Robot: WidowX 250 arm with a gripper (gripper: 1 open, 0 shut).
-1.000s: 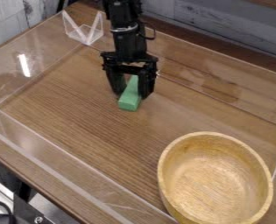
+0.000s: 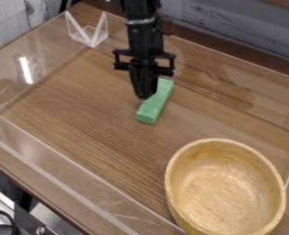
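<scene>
A green rectangular block (image 2: 155, 104) lies on the wooden table. The black robot gripper (image 2: 144, 86) reaches down from the top of the camera view and is just left of the block's upper end. Its tip is small and dark; I see nothing between its fingers, and it appears shut.
A large pale yellow bowl (image 2: 225, 197) sits at the lower right. The table's left is mostly clear, but the green block lies in its middle. Clear plastic pieces stand near the top-left edge and at the left edge, and a dark cable lies at the bottom-left corner.
The green block has moved right from under the gripper, compared with one second ago. The gripper leaves more of the block uncovered than about a second ago.
</scene>
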